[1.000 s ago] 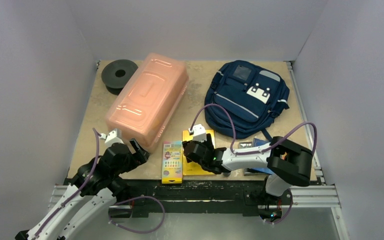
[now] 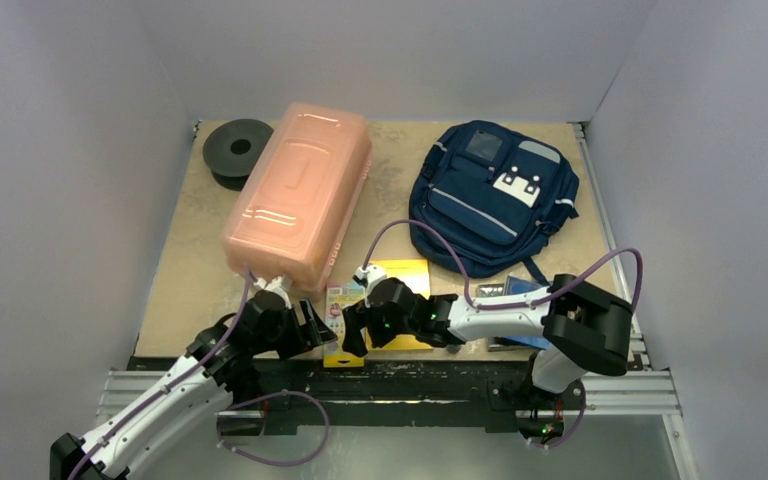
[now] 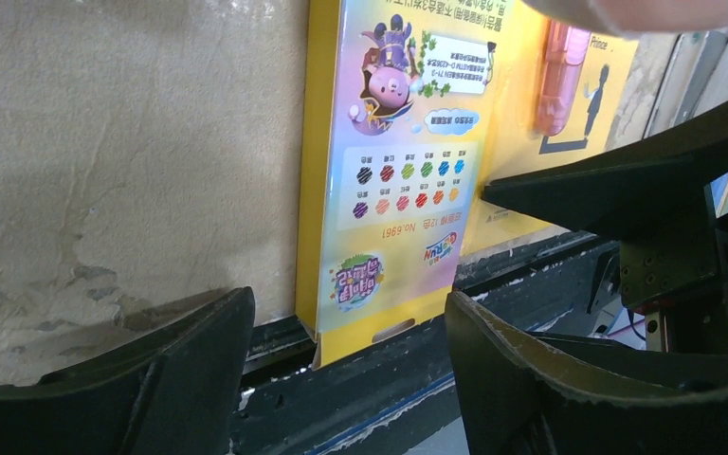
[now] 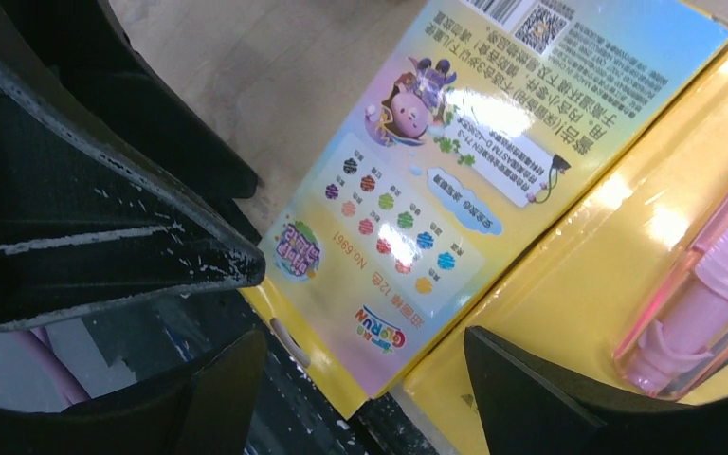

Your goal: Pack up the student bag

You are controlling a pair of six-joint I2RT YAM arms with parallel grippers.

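Note:
The crayon box [image 3: 393,171] lies flat at the table's front edge, beside a yellow item [image 4: 540,341] carrying a pink pen-like piece [image 3: 559,66]. My left gripper is part open over the crayon box's near end, nothing seen held. My right gripper is part open over the same box's front end, close to the left one, its fingertips either side of that end with nothing clearly held. A navy backpack [image 2: 485,190] lies at the back right.
A translucent pink plastic bin [image 2: 300,180] fills the centre left, with a grey spool [image 2: 225,150] to the left of its back end. Blue items [image 2: 523,288] lie at the front right, partly under my right arm. Free table lies between bin and backpack.
My left gripper has moved right to the crayon box, and the bin shifted slightly. My right gripper has moved left and toward the front, from the yellow item to the crayon box.

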